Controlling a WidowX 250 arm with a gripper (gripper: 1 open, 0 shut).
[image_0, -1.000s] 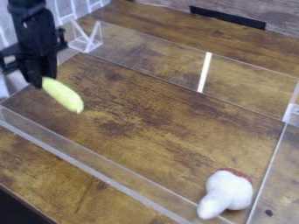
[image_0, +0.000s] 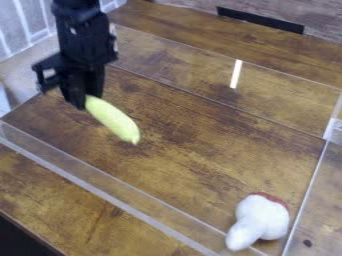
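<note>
The black gripper (image_0: 83, 85) is in the upper left of the camera view, shut on a pale yellow-green elongated object (image_0: 112, 119) that angles down to the right over the wooden floor of a clear-walled tray. The grasped end is partly hidden by the fingers, and the gripper is blurred. A white lumpy object (image_0: 261, 220) with a reddish rim lies at the lower right, well apart from the gripper.
Clear plastic walls (image_0: 114, 190) border the wooden workspace (image_0: 214, 140). A white strip (image_0: 235, 73) stands out near the back. The middle of the floor is open.
The gripper and the yellow-green object have moved right and somewhat toward the camera. The white object has stayed in place.
</note>
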